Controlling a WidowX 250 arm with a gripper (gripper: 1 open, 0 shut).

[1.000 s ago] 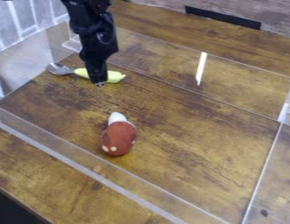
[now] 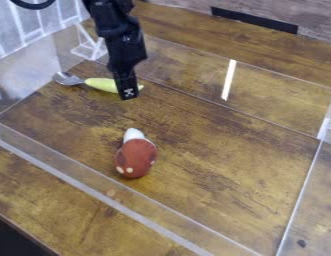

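Note:
The black gripper (image 2: 126, 86) hangs at the upper left over a pale yellow-green elongated object (image 2: 101, 83), its tip at that object's right part; it looks shut, and I cannot tell whether it touches the object. A silver utensil (image 2: 68, 78) lies at the object's left end. Nearer the front, a red rounded object (image 2: 136, 157) with a white part at its top lies on the wooden surface (image 2: 228, 170).
Clear panels (image 2: 315, 200) border the work area on several sides. A white strip (image 2: 229, 79) stands at the back right. The middle and right of the surface are bare wood.
The gripper has shifted slightly right over the last second, around the yellow-green object's right part. The red object has not moved.

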